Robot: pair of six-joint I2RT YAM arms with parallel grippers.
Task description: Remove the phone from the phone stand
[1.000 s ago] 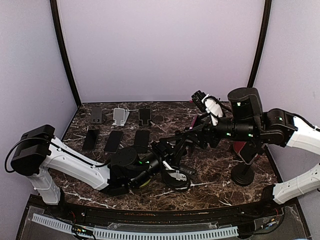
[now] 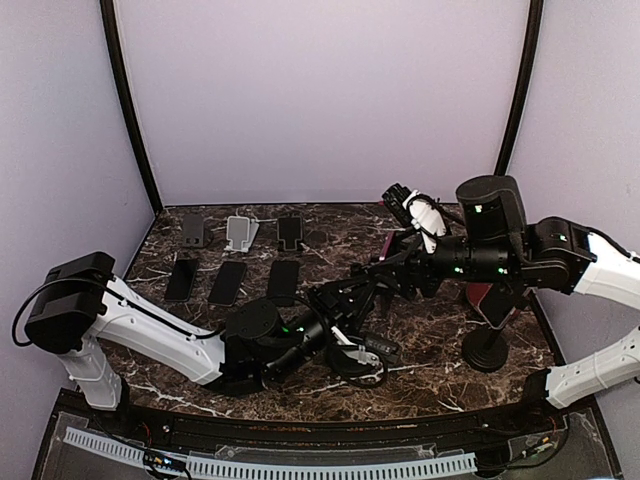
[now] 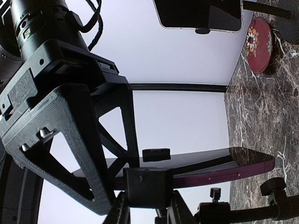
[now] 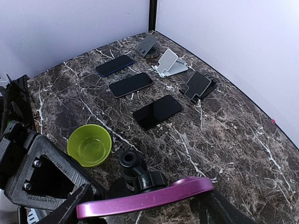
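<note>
A phone (image 4: 145, 200) with a purple edge spans my right gripper, whose fingers are at both its ends. In the left wrist view the same phone (image 3: 219, 175) lies sideways, with a black block across its edge. Below it runs the black phone stand (image 3: 247, 215) with a knob. In that view my left gripper is shut high on the stand's neck, just under the phone; the block partly hides the contact. The stand's joint (image 4: 133, 165) shows behind the phone in the right wrist view. From above, the arms cover most of this.
Several phones lie flat, including a black phone (image 4: 157, 112), near three small stands, one of them a white stand (image 4: 169, 64). A green bowl (image 4: 89, 145) is close to my left arm. A second stand's base (image 2: 485, 350) stands at the right.
The left arm has shifted slightly to the right in the top view. The phone and right gripper look almost still.
</note>
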